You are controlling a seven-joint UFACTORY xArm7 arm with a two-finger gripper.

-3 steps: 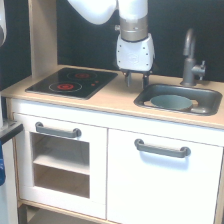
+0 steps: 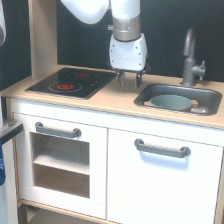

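My gripper [image 2: 130, 84] hangs pointing down over the wooden counter, between the stove and the sink. Its two dark fingers stand apart, and no object shows between them. To its right, the grey sink [image 2: 207, 104] holds a teal round dish [image 2: 171, 102], which looks like a bowl or pot. Part of the dish is below the sink's rim.
At left lies a black cooktop [image 2: 72, 82] with red rings. A tall grey faucet [image 2: 190, 58] rises behind the sink. Below are a glass-fronted oven door [image 2: 103, 165] and a white cabinet door [image 2: 165, 185], both closed. The wooden counter [image 2: 118, 99] is bare near my gripper.
My gripper has shifted a little to the left, away from the sink, and appears slightly turned. The dish in the sink has not visibly moved.
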